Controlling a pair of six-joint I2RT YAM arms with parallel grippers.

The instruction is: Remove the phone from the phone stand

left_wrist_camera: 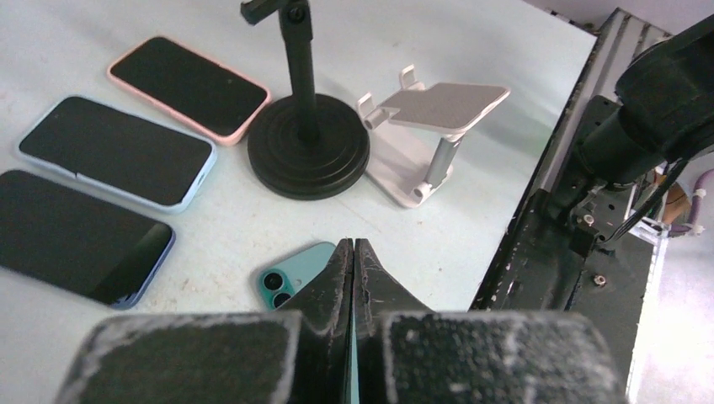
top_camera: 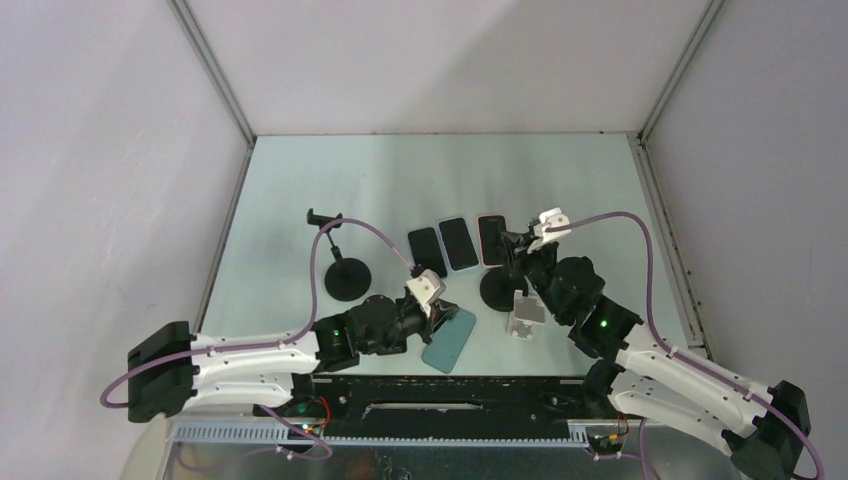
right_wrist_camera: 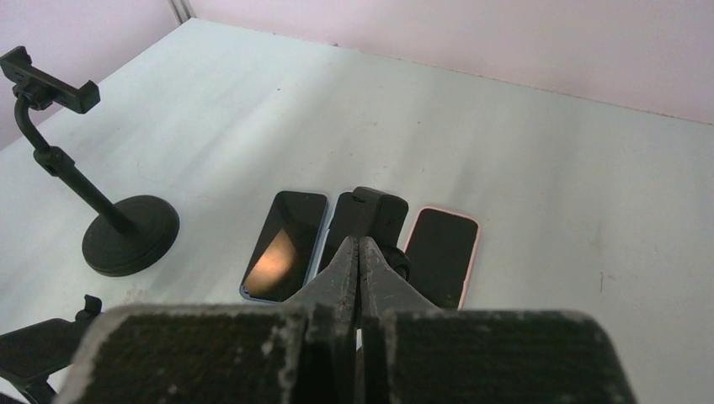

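Note:
A teal phone (top_camera: 449, 341) lies flat on the table near the front edge, under my left gripper (top_camera: 438, 312); in the left wrist view its camera end (left_wrist_camera: 295, 271) shows behind the closed fingertips (left_wrist_camera: 354, 248), which have nothing visible between them. The right black stand (left_wrist_camera: 307, 151) holds no visible phone. My right gripper is shut, raised beside that stand's head (right_wrist_camera: 367, 215), nothing visible between its fingers. The left black stand (right_wrist_camera: 126, 236) is empty too, and so is the white folding stand (left_wrist_camera: 446, 105).
Three phones lie screen-up in a row behind: dark blue (top_camera: 426, 251), light blue (top_camera: 458, 243), pink (top_camera: 491, 240). The back of the table (top_camera: 420, 170) and its right area are clear. Walls surround the table on three sides.

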